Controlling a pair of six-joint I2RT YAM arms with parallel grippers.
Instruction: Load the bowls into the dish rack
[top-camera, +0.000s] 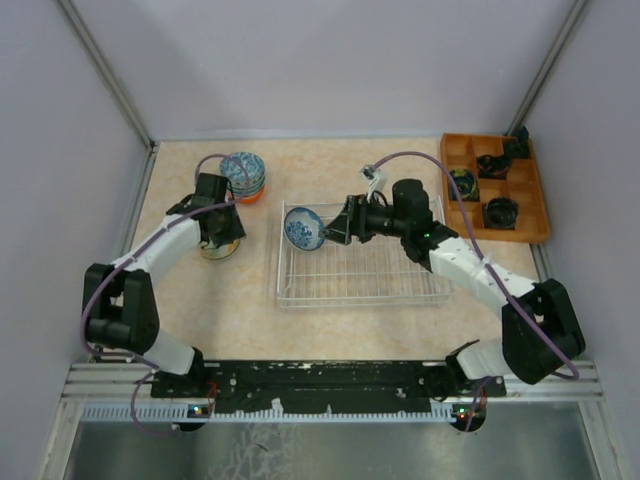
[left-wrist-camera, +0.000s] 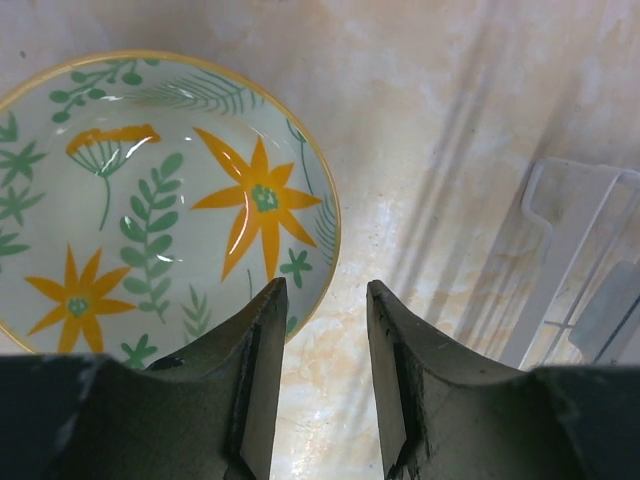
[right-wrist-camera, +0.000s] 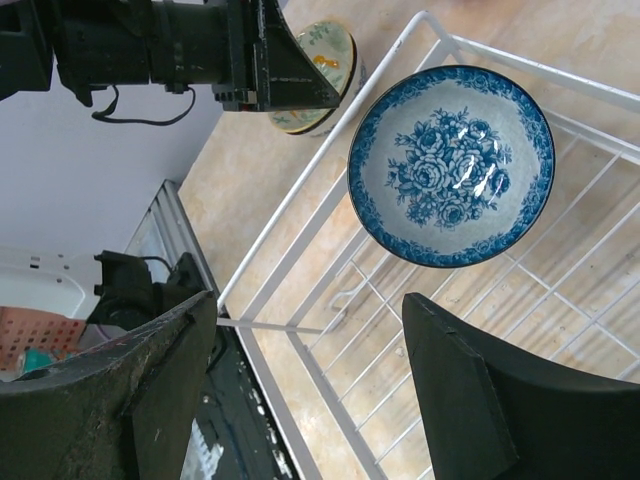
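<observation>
A blue-and-white bowl (right-wrist-camera: 455, 165) is tilted up in the left end of the white wire dish rack (top-camera: 360, 299). My right gripper is just to its right in the top view, fingers apart and nothing between them. On the table left of the rack lies flowered crockery (left-wrist-camera: 150, 215), seen from the right as more than one piece (right-wrist-camera: 322, 75). Over its right edge hangs my left gripper, open and empty; whether a finger touches the rim I cannot tell. Behind it stands a stack of blue-patterned bowls (top-camera: 243, 170), an orange one at the bottom.
At the back right stands an orange-brown divided tray (top-camera: 524, 205) holding several dark bowls or cups. Most of the rack is empty. The strip of table (top-camera: 250, 285) between the flowered crockery and the rack is free.
</observation>
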